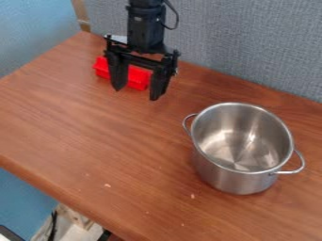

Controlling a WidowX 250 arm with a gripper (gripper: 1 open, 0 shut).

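Note:
My black gripper (137,81) hangs at the back of the wooden table, fingers spread open with nothing seen held between them. Just behind it lies a red object (104,67), partly hidden by the gripper. A steel pot (242,151) with two side handles stands upright on the right part of the table, apart from the gripper.
The left and front of the wooden table (101,151) are bare. A grey padded wall (251,47) runs along the back, and a light blue panel (32,38) borders the left.

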